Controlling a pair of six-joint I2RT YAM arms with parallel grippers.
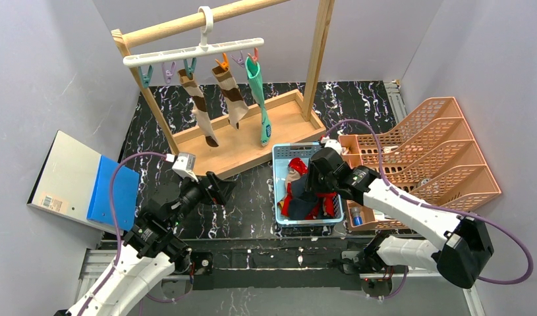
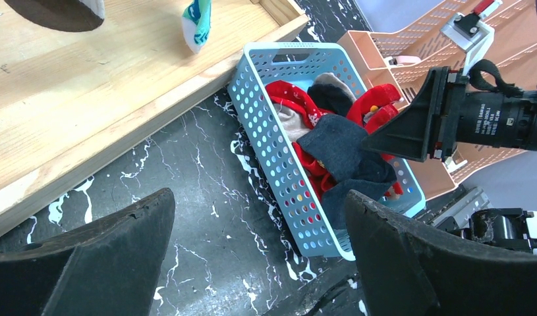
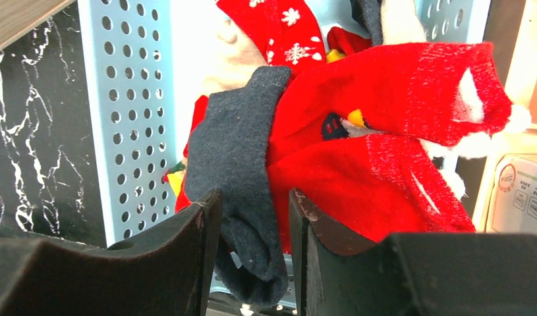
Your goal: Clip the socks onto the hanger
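Note:
A white hanger with coloured clips carries two brown-and-cream socks and a teal sock. The blue basket holds several socks: a dark grey one on red ones, some with snowflakes. My right gripper is over the basket, fingers part open on either side of the dark grey sock's lower part, which shows between and below them. My left gripper stands open left of the basket, above the bare counter.
A wooden tray lies under the hanging socks. An orange rack stands right of the basket, a board with a blue folder at the left. Bare marble counter lies left of the basket.

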